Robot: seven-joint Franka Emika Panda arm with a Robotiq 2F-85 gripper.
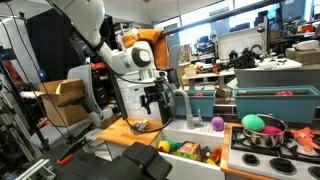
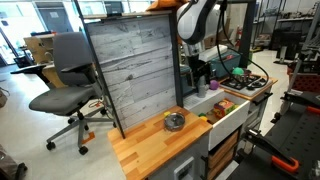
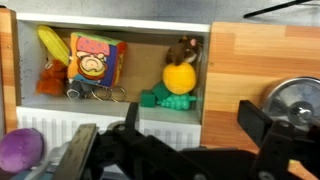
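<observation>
My gripper is open, its two black fingers wide apart with nothing held between them. It hangs above a white drawer (image 3: 165,116) of toys in the wrist view. Inside the drawer are a picture-covered block (image 3: 94,60), a yellow banana-like toy (image 3: 53,44), an orange toy (image 3: 53,78), a yellow ball (image 3: 179,77), a brown toy (image 3: 183,50) and green pieces (image 3: 165,98). A round metal pan (image 2: 175,122) rests on the wooden counter, and part of it shows at the wrist view's right edge.
A grey faucet (image 1: 187,105) and a purple object (image 1: 217,123) are by the sink. To the right, a stove (image 1: 270,158) carries a pot (image 1: 263,135) with a green item. A tall panel (image 2: 135,65) borders the wooden counter (image 2: 145,150).
</observation>
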